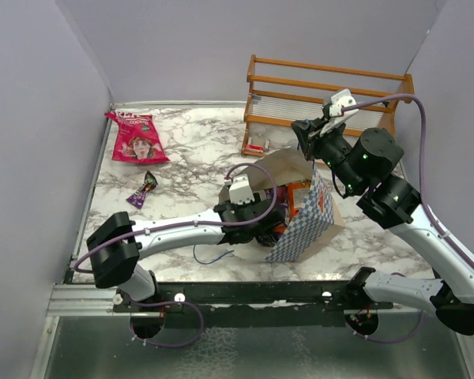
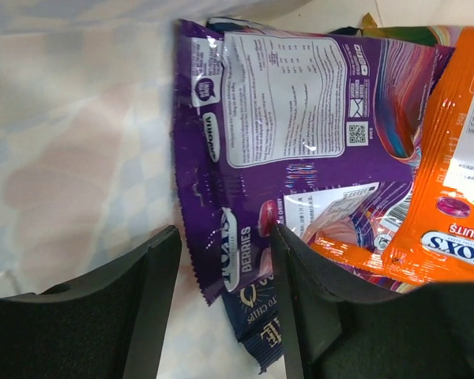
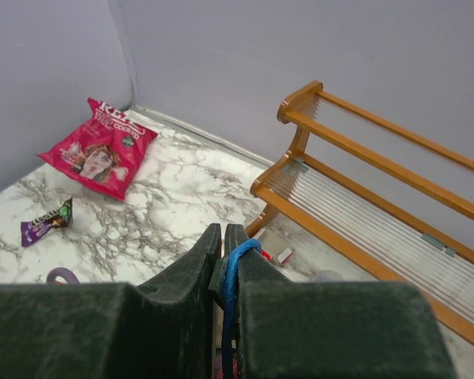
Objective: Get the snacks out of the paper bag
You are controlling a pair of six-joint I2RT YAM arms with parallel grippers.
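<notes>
The paper bag (image 1: 312, 229), with a blue-checked side, lies tipped with its mouth toward my left arm. Inside, the left wrist view shows a purple berries packet (image 2: 284, 103), an orange Fox's packet (image 2: 450, 181) and a dark blue packet (image 2: 257, 316) lower down. My left gripper is at the packets, its fingers apart, with the purple packet's lower edge ahead of the gap. My right gripper is shut on a blue cord (image 3: 234, 276), above the bag's upper edge. A pink-red packet (image 1: 137, 137) and a small purple one (image 1: 142, 189) lie on the table.
A wooden rack (image 1: 328, 87) stands at the back right, with small red-and-white items (image 1: 257, 146) by its left foot. The marble table (image 1: 197, 138) is clear between the loose packets and the bag.
</notes>
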